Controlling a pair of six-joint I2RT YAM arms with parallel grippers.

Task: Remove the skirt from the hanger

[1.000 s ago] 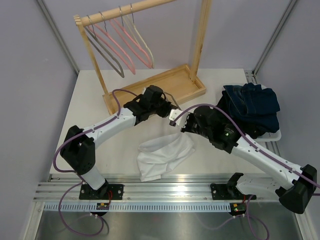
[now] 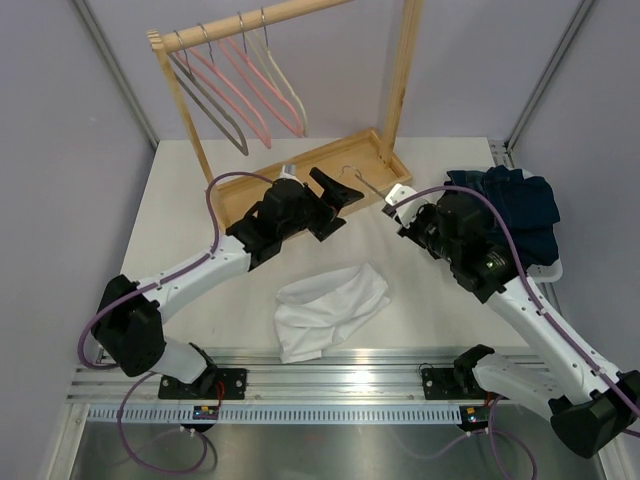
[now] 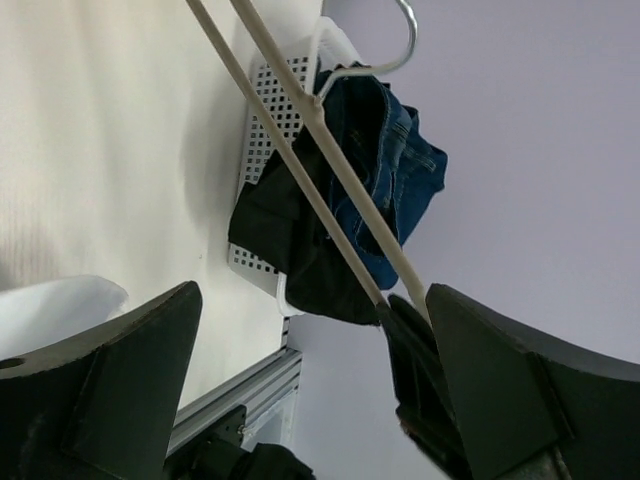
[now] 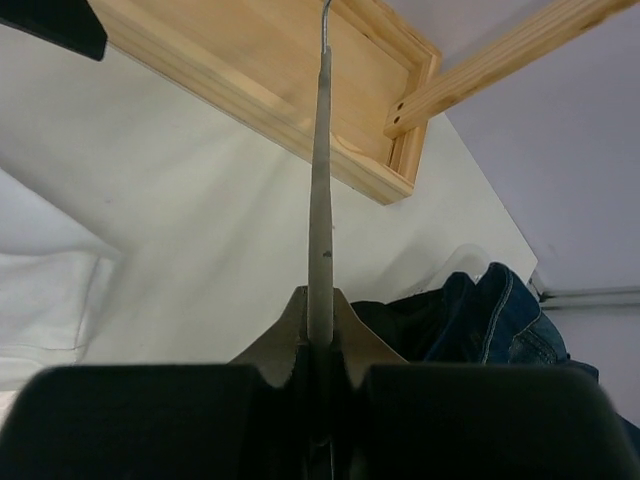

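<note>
My right gripper is shut on a beige hanger, whose metal hook points up toward the back. In the right wrist view the hanger stands edge-on, clamped between the fingertips. To its left, my left gripper is open and empty, apart from the hanger. The left wrist view has the hanger's two bars crossing beyond the open fingers and running to the right gripper. The white skirt lies loose and slightly folded on the table, in front of both grippers; no cloth shows on the visible part of the hanger.
A wooden rack with several hangers stands at the back left, above its tray-like base. Dark folded clothes lie in a white basket at the right. Bare table surrounds the skirt.
My right gripper has moved right with the hanger, away from the left one. The left gripper has opened and moved slightly. The skirt has stayed in place on the table.
</note>
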